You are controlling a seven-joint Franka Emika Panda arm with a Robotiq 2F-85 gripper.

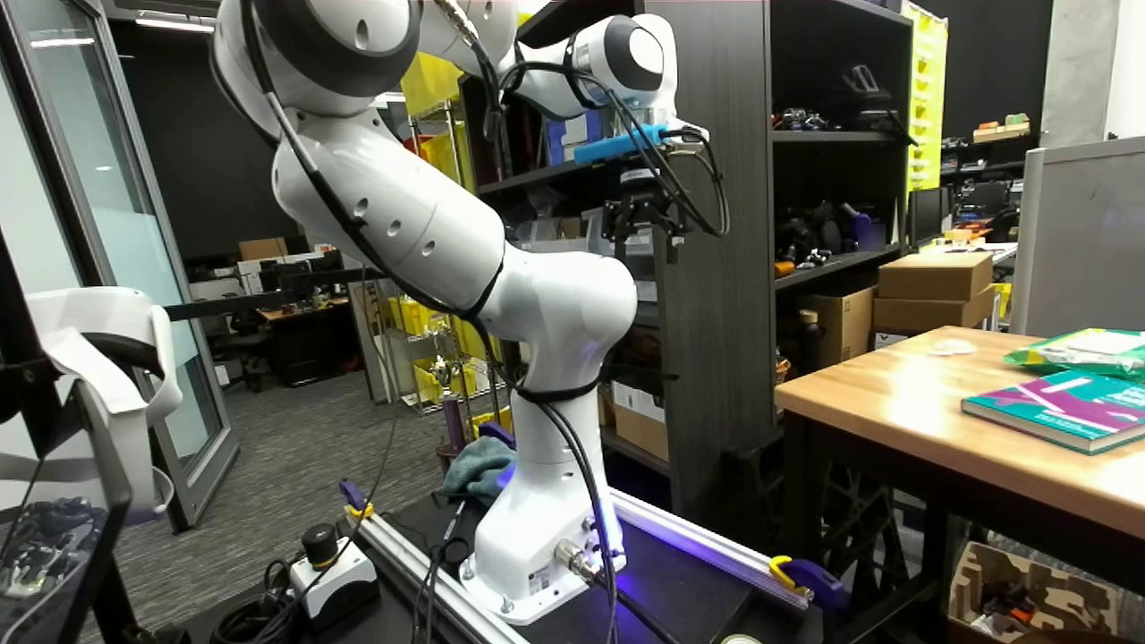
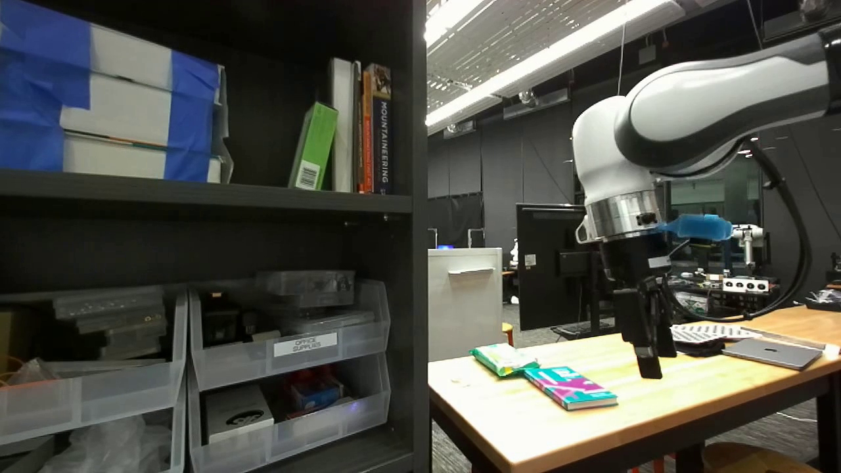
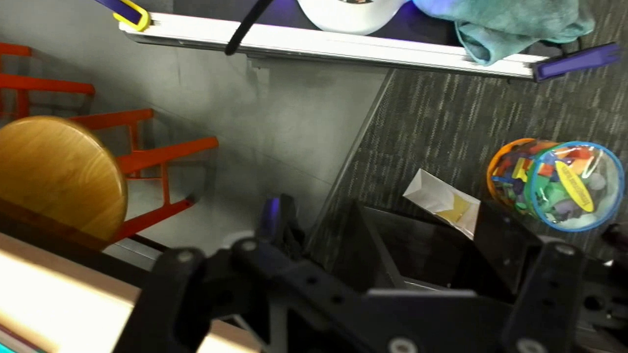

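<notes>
My gripper [image 1: 644,238] hangs in the air in front of the dark shelf unit, pointing down. Its fingers stand wide apart in the wrist view, open, and nothing shows between them [image 3: 391,226]. In exterior view 2 the gripper [image 2: 656,364] appears in front of the wooden table [image 2: 504,429]. A teal and purple book [image 2: 569,386] lies flat on that table, touching or close to a green and white packet [image 2: 502,359]. Both the book [image 1: 1068,408] and the packet [image 1: 1084,349] are well to the right of the gripper in exterior view 1.
A shelf [image 2: 260,193] holds upright books [image 2: 380,130], a green box [image 2: 315,147] and clear bins [image 2: 292,347]. Below the gripper are a round stool [image 3: 59,176], a tub of colourful pieces [image 3: 577,185] and a white open box [image 3: 441,200]. A laptop [image 2: 772,352] rests on the table.
</notes>
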